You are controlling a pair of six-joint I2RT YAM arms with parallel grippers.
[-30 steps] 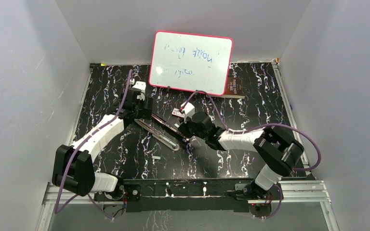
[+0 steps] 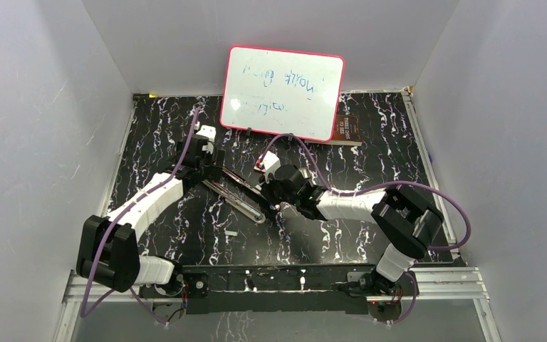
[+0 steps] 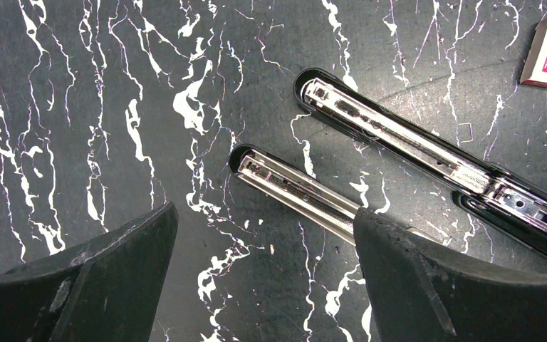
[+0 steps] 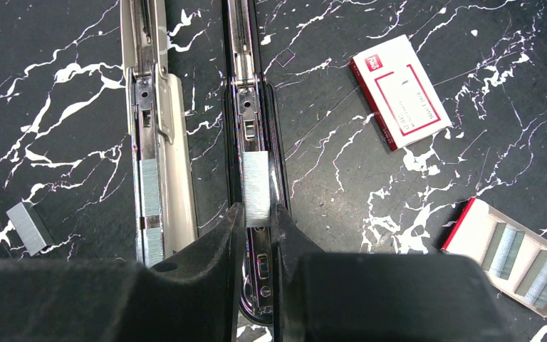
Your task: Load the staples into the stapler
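Note:
In the right wrist view a silver staple strip (image 4: 256, 187) is pinched between the fingertips of my right gripper. It lines up with the channel of the opened black stapler (image 4: 249, 121); whether it rests in the channel or hovers just above, I cannot tell. Beside it lies an opened beige stapler (image 4: 178, 142) with staple strips (image 4: 151, 189) in its channel. My left gripper stands open above the table, nothing between its fingers, with the staplers' far ends in its view.
A closed staple box (image 4: 402, 92) and an opened box with several strips (image 4: 513, 256) lie right of the staplers. A loose strip (image 4: 30, 228) is at the left. Behind stands a whiteboard (image 2: 283, 92), a book (image 2: 347, 128) near it.
Over the last second my right gripper has shifted slightly left and down, over the black stapler's near end. The left arm has moved only a little. Both staplers lie nearly unchanged.

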